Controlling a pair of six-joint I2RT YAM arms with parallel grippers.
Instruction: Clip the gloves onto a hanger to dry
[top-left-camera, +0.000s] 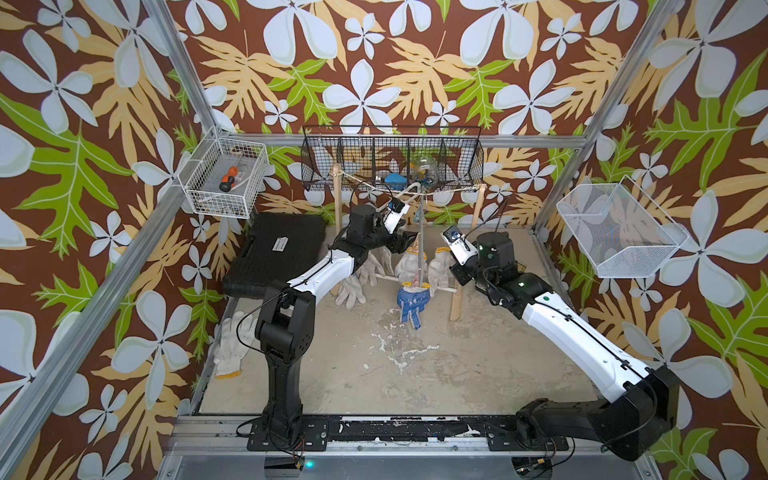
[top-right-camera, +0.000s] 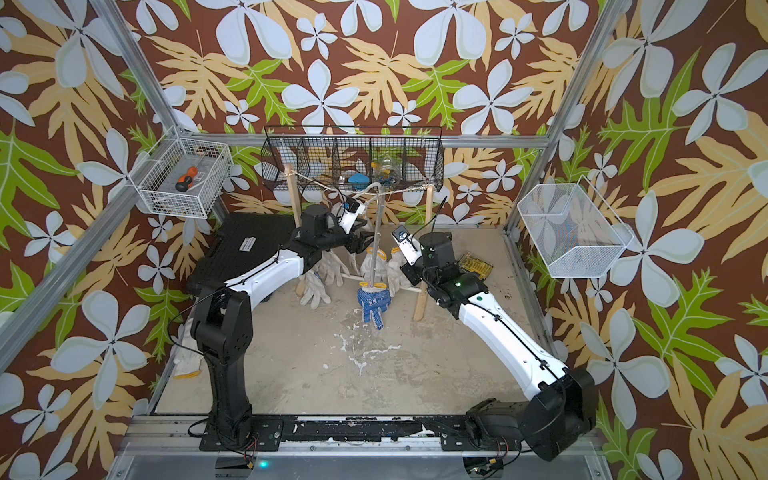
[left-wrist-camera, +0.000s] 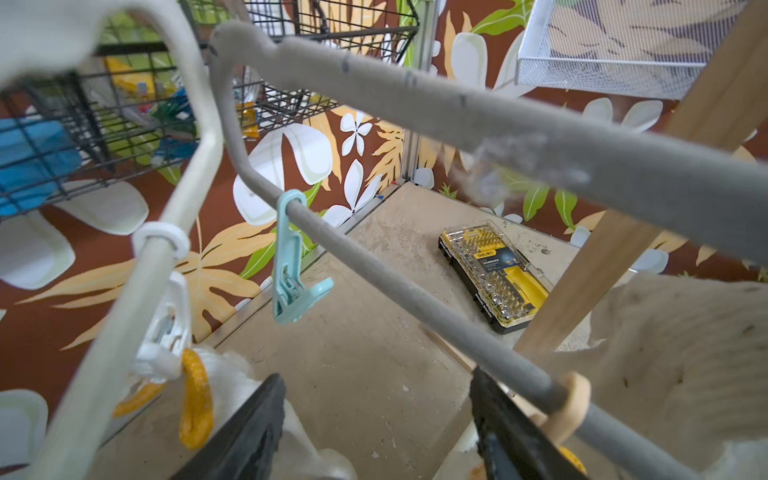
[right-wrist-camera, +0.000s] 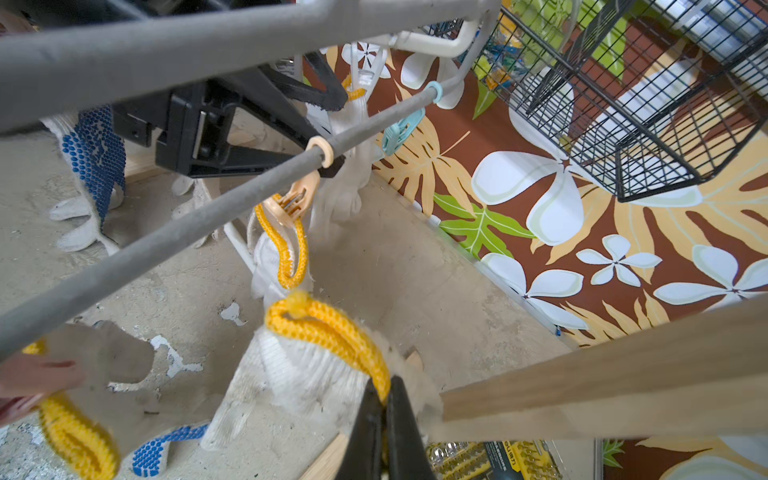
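My left gripper is open at the hanger bar (left-wrist-camera: 416, 288), where a mint clip (left-wrist-camera: 284, 256) hangs empty and a beige clip (left-wrist-camera: 572, 400) sits; a white clip (left-wrist-camera: 160, 336) holds a glove beyond. My right gripper is shut on the yellow cuff (right-wrist-camera: 336, 332) of a white glove (right-wrist-camera: 312, 372). In the right wrist view, the beige clip (right-wrist-camera: 300, 192) holds another yellow cuff below the bar, with the left gripper's black fingers beside it. A blue-dotted glove (top-left-camera: 412, 304) hangs at the front of the hanger.
Wooden posts (right-wrist-camera: 608, 388) flank the hanger. A bit set (left-wrist-camera: 492, 272) lies behind at the right, a black case (top-left-camera: 272, 248) at the left. Wire baskets (top-left-camera: 392, 156) hang at the back and sides. Loose gloves (top-left-camera: 236, 344) lie at front left; the front middle floor is clear.
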